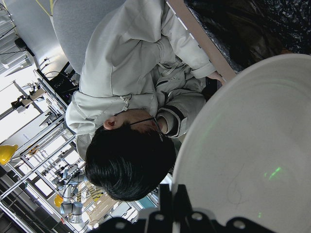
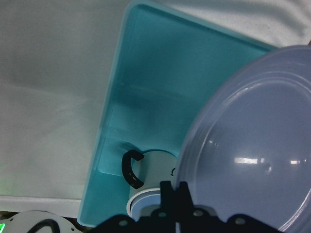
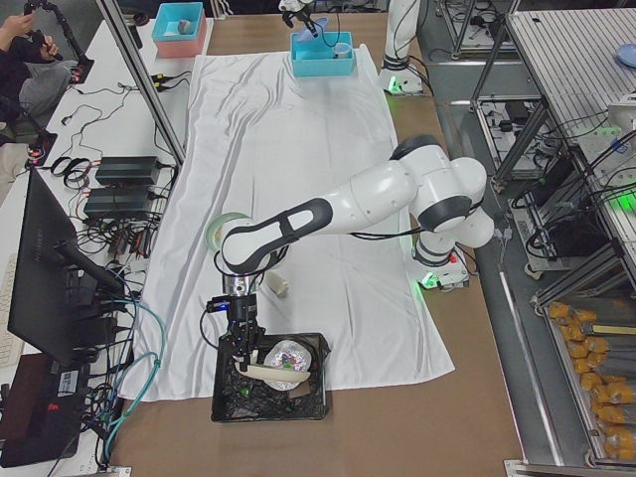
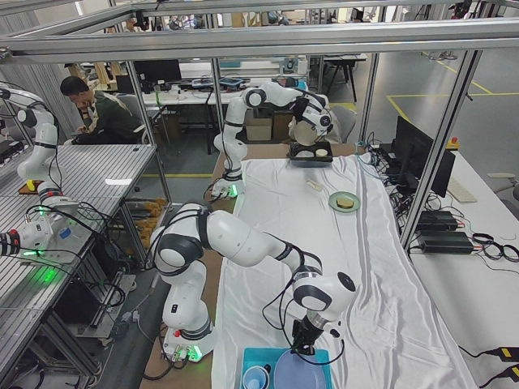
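Observation:
My left gripper (image 3: 241, 348) is shut on the rim of a white plate (image 1: 248, 145), tilted up above a black bin (image 3: 229, 402) lined with black plastic, where a silvery dish (image 3: 288, 353) shows. My right gripper is shut on a blue plate (image 2: 252, 155), held at or over a turquoise basket (image 2: 146, 73) at the far end of the cloth. The basket holds a mug (image 2: 158, 167) with a black handle. A green plate (image 4: 345, 196) with a yellow item on it lies on the cloth, partly hidden by my left arm in the camera left view.
The white cloth (image 3: 288, 139) is clear through its middle. A monitor (image 3: 55, 288) and cables line one side; a metal table (image 3: 566, 60) stands on the other. A seated person (image 1: 121, 145) is close beyond the left gripper.

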